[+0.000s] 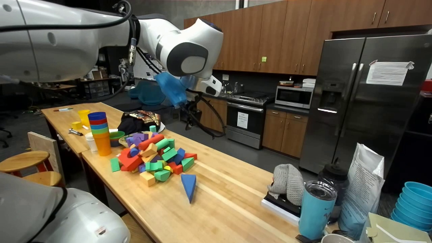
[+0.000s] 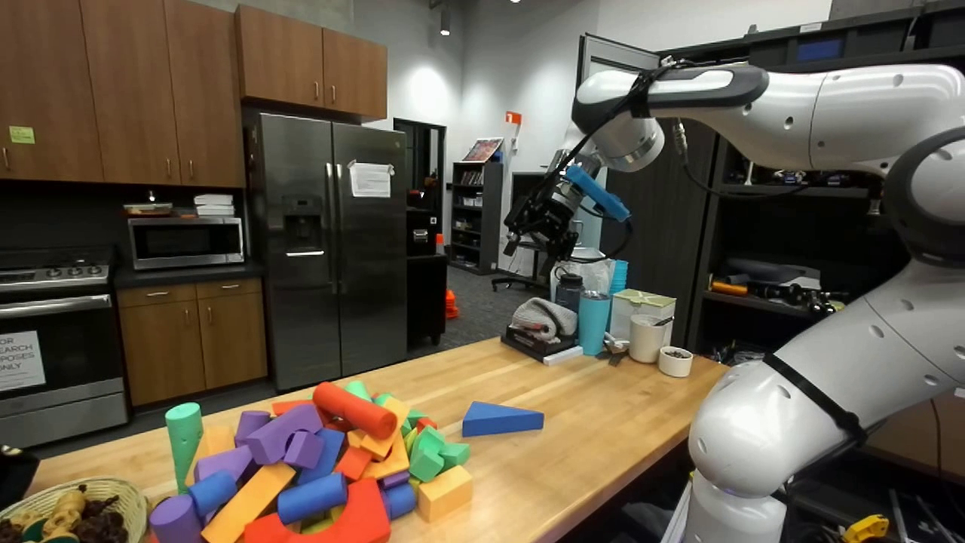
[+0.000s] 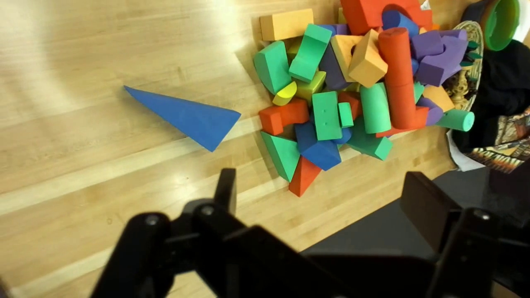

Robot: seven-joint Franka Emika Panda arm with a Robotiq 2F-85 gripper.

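A blue triangular block (image 3: 191, 115) lies flat on bare wood, apart from the pile; it also shows in exterior view 1 (image 1: 189, 186) and exterior view 2 (image 2: 503, 418). Beside it is a heap of colored blocks (image 3: 348, 84), with red, green, orange, purple, yellow and blue pieces. My gripper is open, its two dark fingers wide apart with nothing between them. It hangs well above the table near the far edge, clear of every block. In exterior view 2 the gripper (image 2: 534, 240) is dark against the background and its fingers are hard to make out.
Stacked cups (image 1: 101, 133) and a wicker basket (image 2: 127, 496) flank the heap. At the table's other end stand a turquoise tumbler (image 1: 318, 208), a grey cloth (image 1: 286, 182) and a silver bag (image 1: 360, 190). Between that end and the blue triangle the tabletop (image 1: 226, 198) is bare.
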